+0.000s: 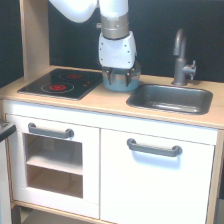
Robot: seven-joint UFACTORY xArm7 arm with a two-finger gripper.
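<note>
A grey-blue pot [121, 86] stands on the counter between the stovetop and the sink. My dark gripper [121, 77], below the white arm, is down at the pot's top and covers part of it. Its fingers are small and blurred against the pot, so whether they are apart or closed on anything does not show.
To the left lies a black stovetop [62, 83] with red rings. A steel sink [170, 98] is set in the counter on the right, with a tall faucet [180, 55] behind it. Bare wooden counter [104, 103] runs along the front. White cabinet doors with grey handles are below.
</note>
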